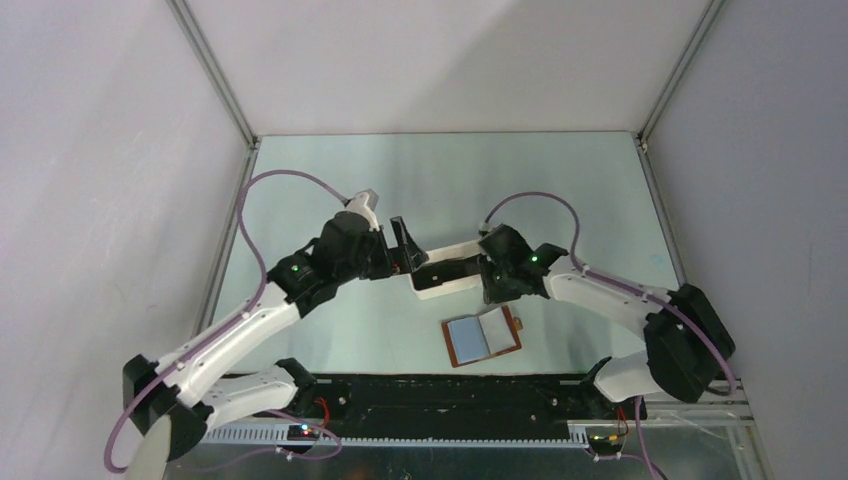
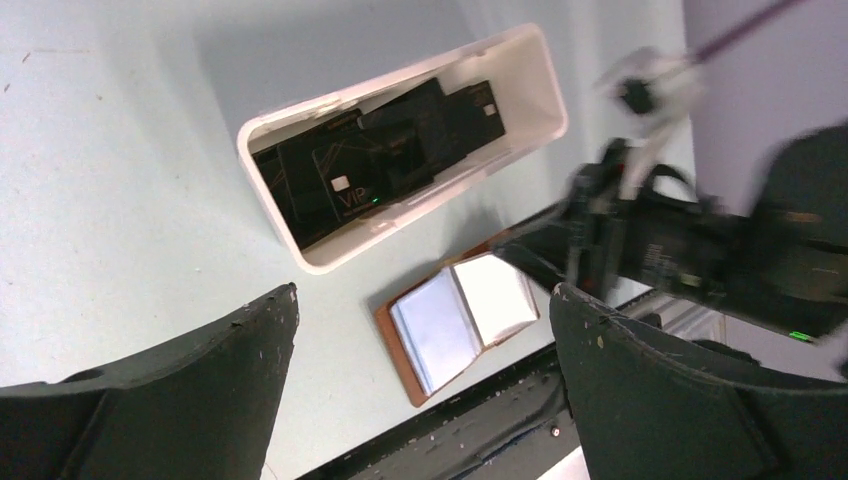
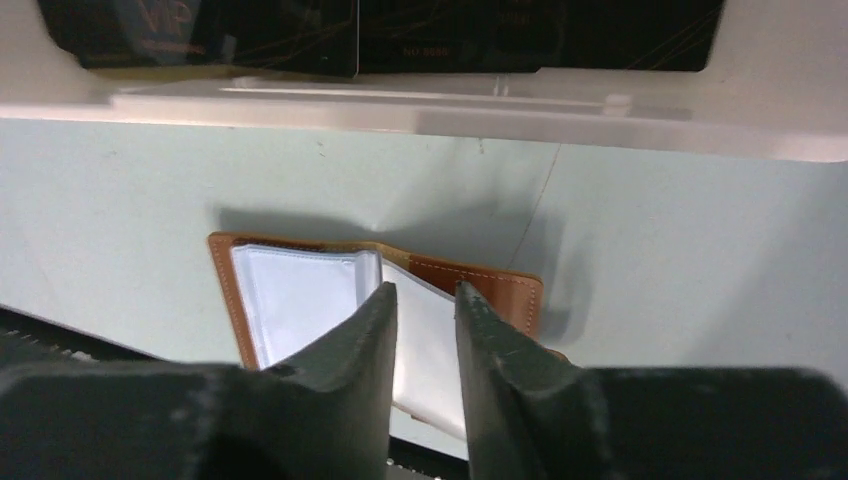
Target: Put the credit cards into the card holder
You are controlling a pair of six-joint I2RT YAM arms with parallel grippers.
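Note:
A white box (image 1: 430, 290) holds several black cards (image 2: 360, 175), some printed VIP. Just in front of it lies a brown card holder (image 1: 470, 340), open flat with white sleeves. My left gripper is open, left of and above the box, with nothing between its fingers. My right gripper hangs between the box and the holder, over the holder's right half in the right wrist view; its fingertips stand a little apart, and I see no card between them.
Bare table (image 1: 320, 180) lies behind and to the left of the box. The front rail (image 1: 450, 400) runs just below the holder. Side walls border both sides.

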